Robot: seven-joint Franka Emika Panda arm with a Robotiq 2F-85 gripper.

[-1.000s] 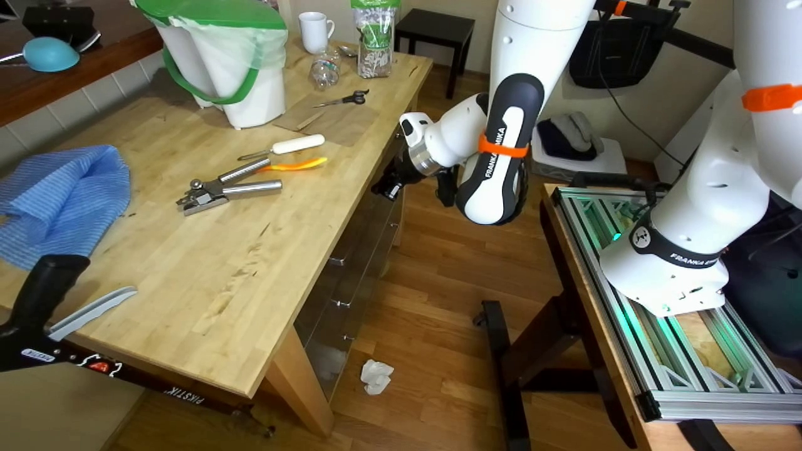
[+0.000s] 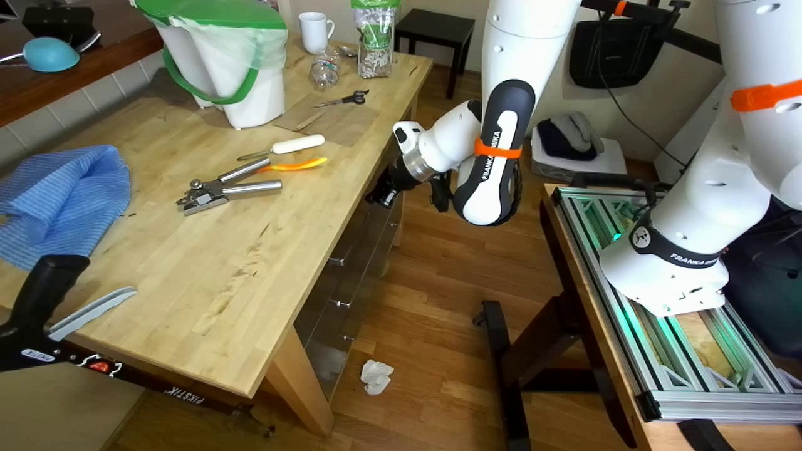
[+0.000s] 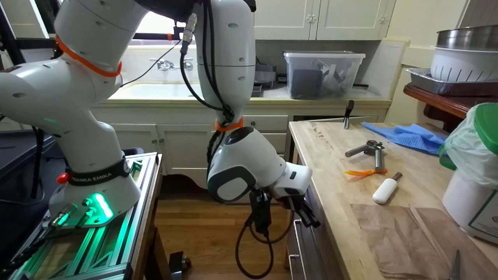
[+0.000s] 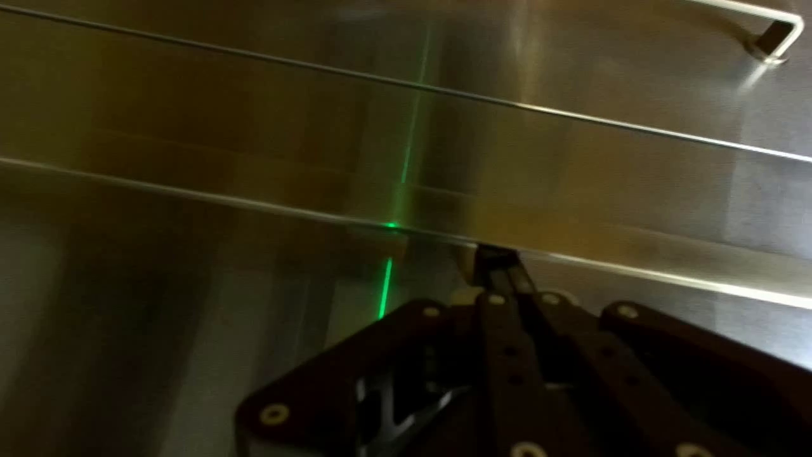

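Observation:
My gripper (image 2: 381,198) is low beside the front of the workbench, below the level of its top. In the wrist view its dark fingers (image 4: 498,263) are together, with nothing visible between them. Their tips overlap the bright edge of a steel drawer front (image 4: 624,198); whether they touch it, I cannot tell. A bar handle (image 4: 769,34) shows at the upper right, away from the fingertips. From the other side, the gripper (image 3: 310,216) appears close to the drawers beneath the bench edge.
The wooden benchtop (image 2: 218,255) overhangs near my wrist. On it lie a can opener (image 2: 225,188), a white-handled tool (image 2: 297,144), scissors (image 2: 344,98), a blue cloth (image 2: 67,196) and a white bucket (image 2: 259,105). Floor is clear between bench and robot stand, apart from crumpled paper (image 2: 376,376).
My arm and gripper have shifted slightly left in exterior view 1, with the wrist a little lower, closer to the drawer fronts. The bench objects have not moved.

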